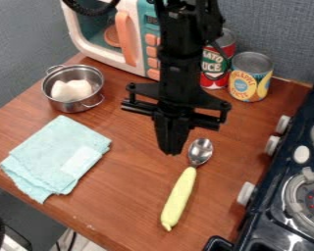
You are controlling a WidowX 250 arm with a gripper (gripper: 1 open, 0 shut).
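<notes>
My black gripper (171,137) hangs over the middle of the wooden table, its tips pointing down; whether they are apart or together is unclear. Just to its lower right lies a spoon with a silver bowl (200,153) and a pale yellow handle (179,200). A folded light blue cloth (58,157) lies at the left, and a metal pot (72,101) holding white round items sits at the upper left.
A black stove (286,216) takes up the right edge. Two cans, red (212,69) and yellow-labelled (249,80), stand at the back beside a teal microwave (101,29).
</notes>
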